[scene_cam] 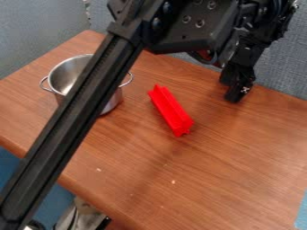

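Observation:
My black gripper point(236, 90) hangs low over the back right of the wooden table, its fingers at or just above the surface; whether it is open or shut is hard to tell in the dark shapes. A red block point(171, 110) lies in the middle of the table, apart from the gripper. A steel pot point(61, 81) with loop handles stands at the left, partly hidden behind the long black bar of the arm.
The wooden table point(204, 180) is clear in front and to the right. Grey padded walls point(36, 27) stand behind it. The arm covers much of the upper and left view.

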